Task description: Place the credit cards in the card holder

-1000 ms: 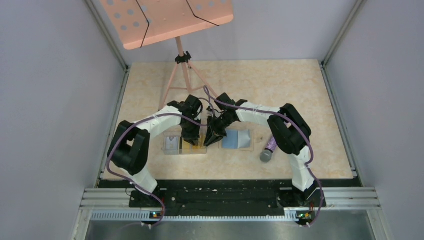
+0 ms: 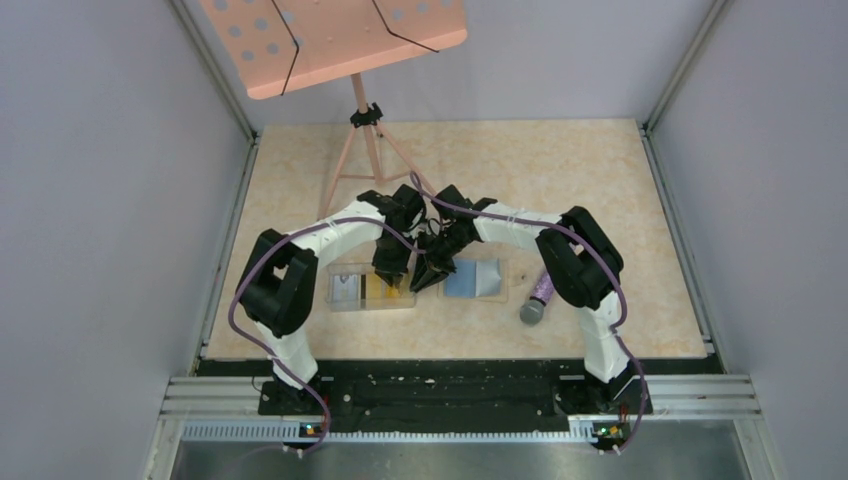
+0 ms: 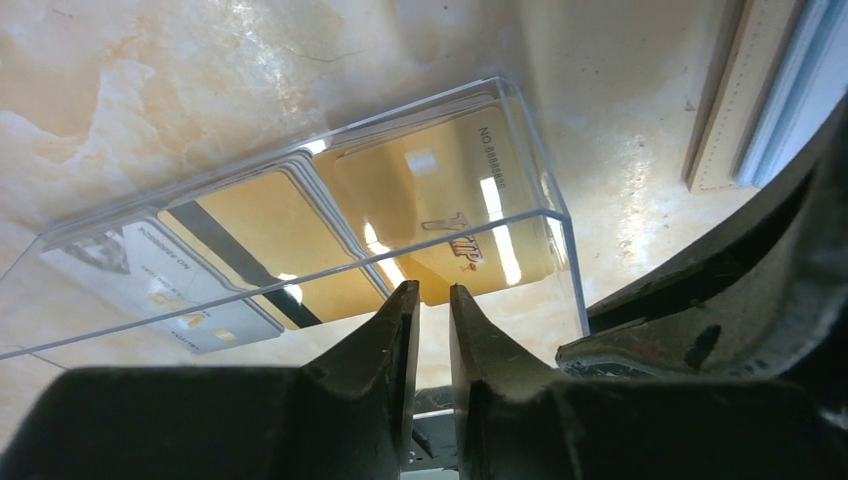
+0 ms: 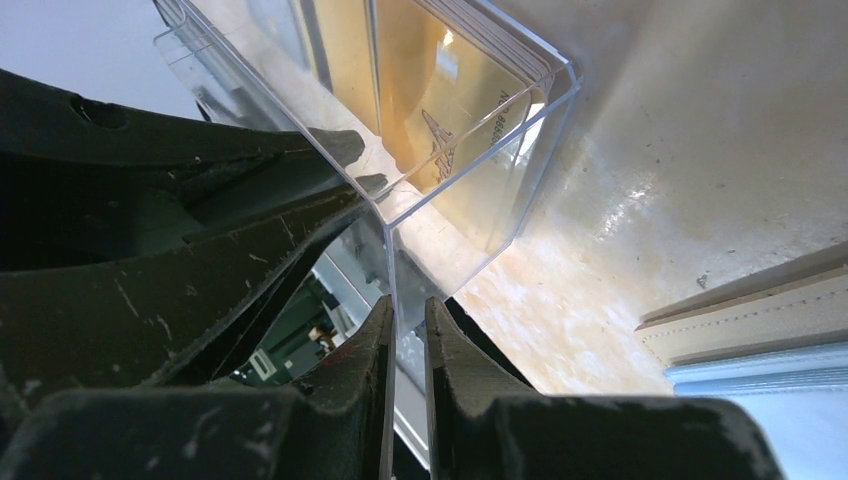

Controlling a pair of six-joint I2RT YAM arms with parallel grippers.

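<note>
In the clear box (image 3: 548,213) lie several cards: a gold card (image 3: 440,170) at the right end, a gold card with a dark stripe (image 3: 250,235) in the middle, and a silver-white card (image 3: 165,285) at the left. Over the front side of the box is my left gripper, slightly open with nothing visible between its fingertips. My right gripper is shut on the wall of the box near its front right corner. To the right of the box lies the card holder (image 2: 473,278), blue with a tan edge.
A purple microphone (image 2: 538,298) rests right of the card holder, close to my right arm. Behind my arms stands a pink music stand (image 2: 366,130). Both grippers are close together at the box. The table's back right is bare.
My left gripper has moved to the right along the box, from the middle cards towards its right end. The right arm stays at the corner of the box.
</note>
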